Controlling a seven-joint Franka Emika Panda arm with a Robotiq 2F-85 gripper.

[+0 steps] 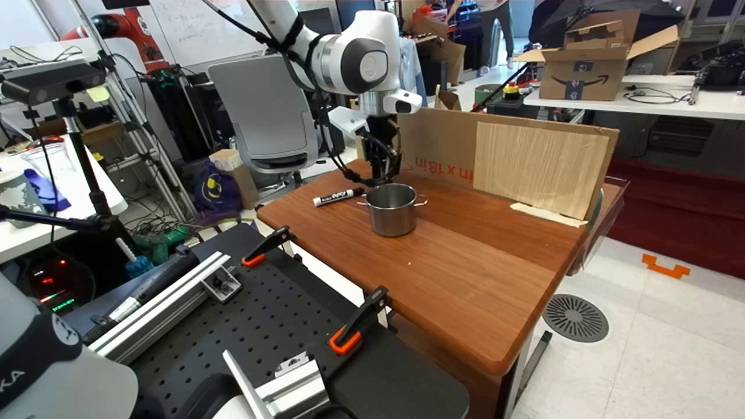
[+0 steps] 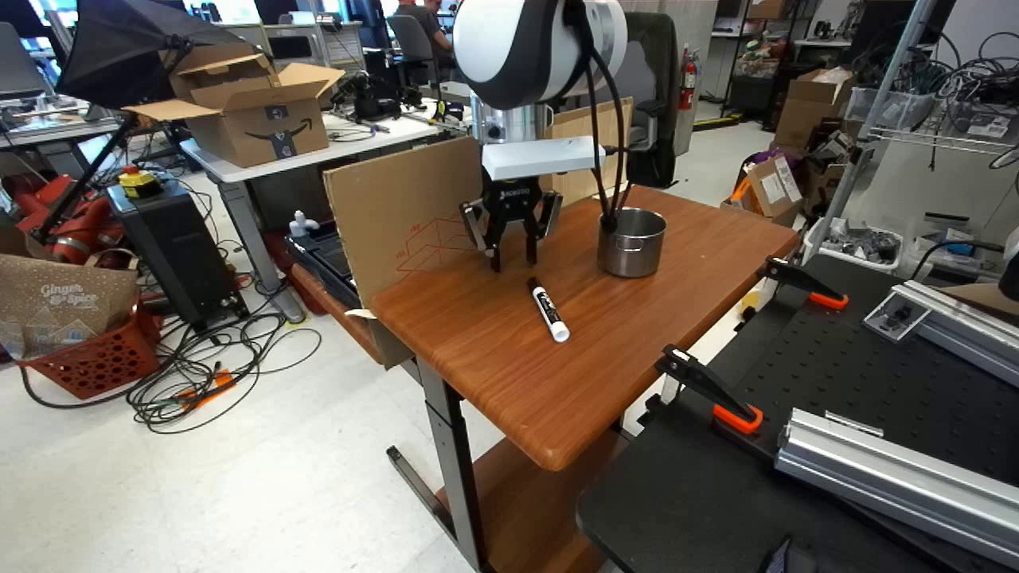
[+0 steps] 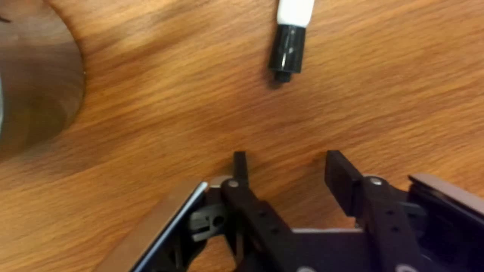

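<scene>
On the brown table lies a white marker with a black end, beside a steel pot. My gripper hangs low above the table behind the marker, its fingers part open and empty. In the wrist view the black end of the marker is ahead of my gripper, with bare wood between the two fingers. The pot shows at the left edge there, cut off. From exterior view 1, the marker lies left of the pot, and cables partly hide my fingertips.
A cardboard panel stands upright along the back edge of the table. Black clamps with orange pads sit at the table's near edge. The right part of the tabletop in exterior view 1 is clear.
</scene>
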